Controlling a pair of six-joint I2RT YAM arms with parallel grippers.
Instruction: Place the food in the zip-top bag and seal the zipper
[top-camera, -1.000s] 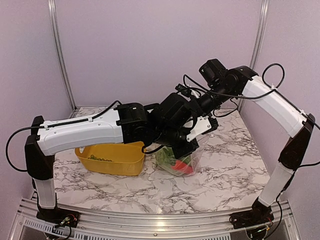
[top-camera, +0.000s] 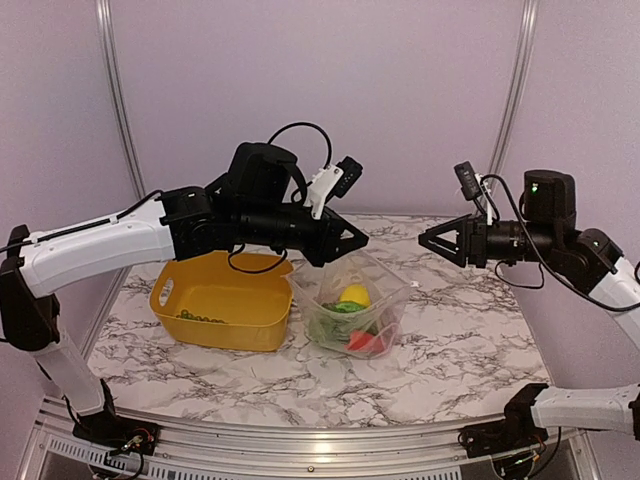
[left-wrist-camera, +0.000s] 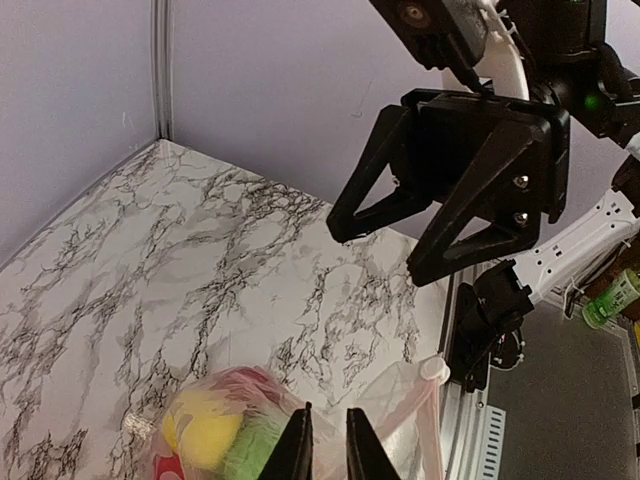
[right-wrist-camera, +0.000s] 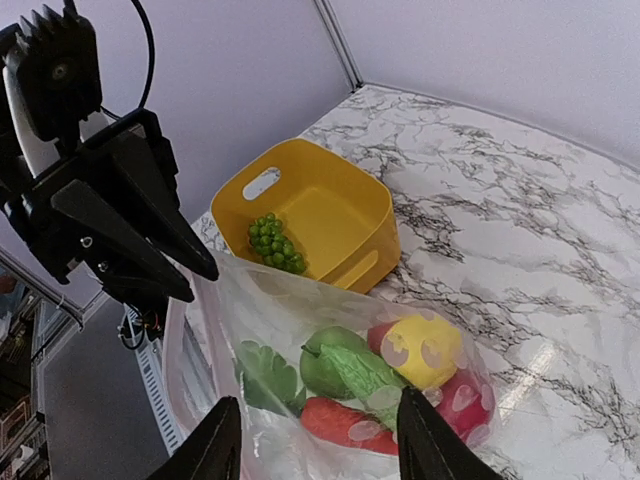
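The clear zip top bag (top-camera: 390, 285) stands mid-table with its mouth up and gaping. Through its film show a yellow food piece (top-camera: 354, 294), a long green one (right-wrist-camera: 365, 375) and red pieces (right-wrist-camera: 335, 420). Green grapes (right-wrist-camera: 274, 243) lie in the yellow basket (top-camera: 225, 335). My left gripper (top-camera: 352, 240) is at the bag's upper edge; a narrow gap shows between its fingertips in the left wrist view, with film behind. To the right of the bag, my right gripper (top-camera: 432, 244) is wide open and empty.
The yellow basket is close by the bag's left side. Bare marble tabletop (top-camera: 465, 340) extends to the right and in front. Walls enclose the back and sides, and a metal rail (top-camera: 300, 440) runs along the front.
My left gripper has drawn back to the left and up from over the bag. The right arm has swung to the right, away from the bag's back. The bag now gapes wider, with the yellow piece visible.
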